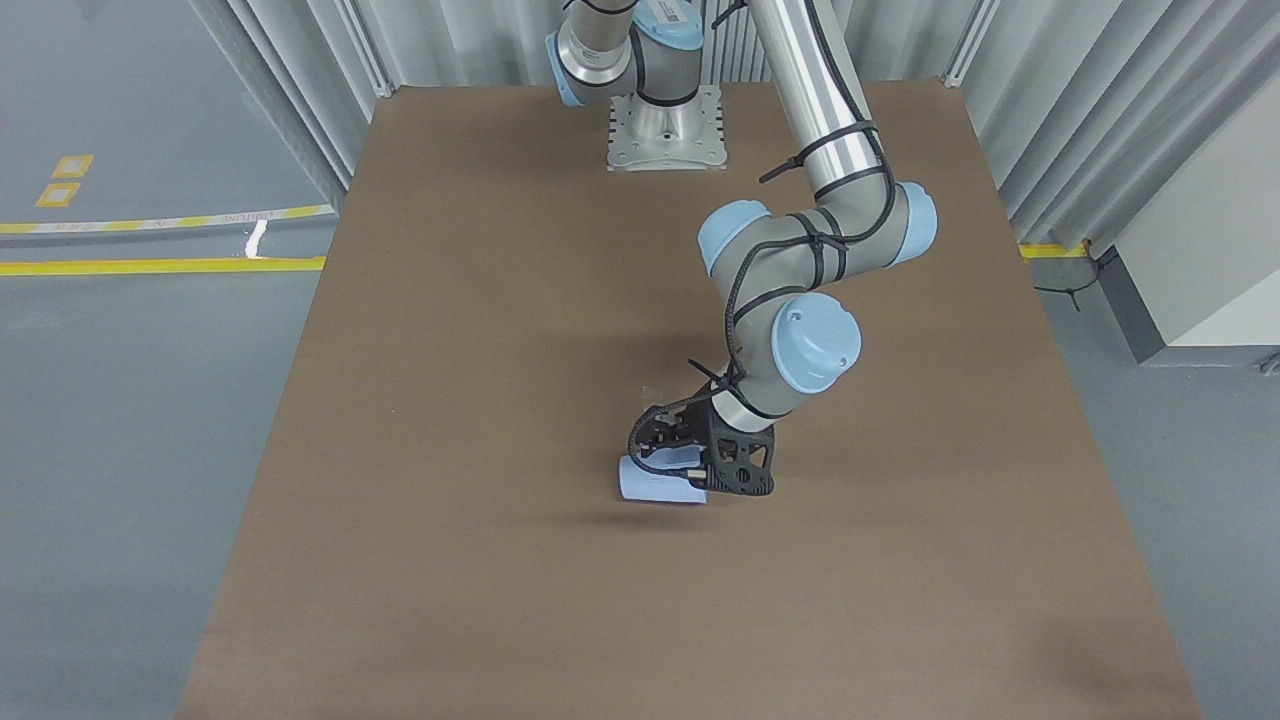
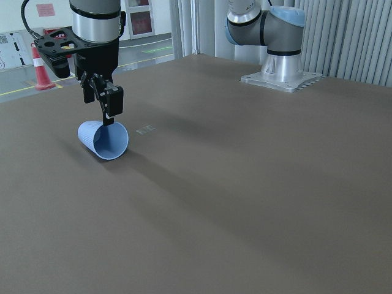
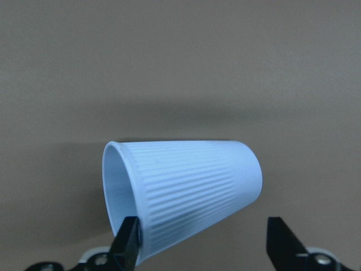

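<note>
A light blue ribbed cup (image 3: 180, 192) lies on its side on the brown table (image 1: 480, 576), partly under my gripper in the front view. In the left view the cup (image 2: 92, 138) shows its open mouth toward the camera side. My gripper stands open over it in the wrist view, one finger at the cup's rim and the other apart from it, beyond the cup.
My arm (image 1: 663, 120) is mounted at the table's back edge. The table around the cup is otherwise bare apart from a small clear patch of tape (image 2: 146, 130).
</note>
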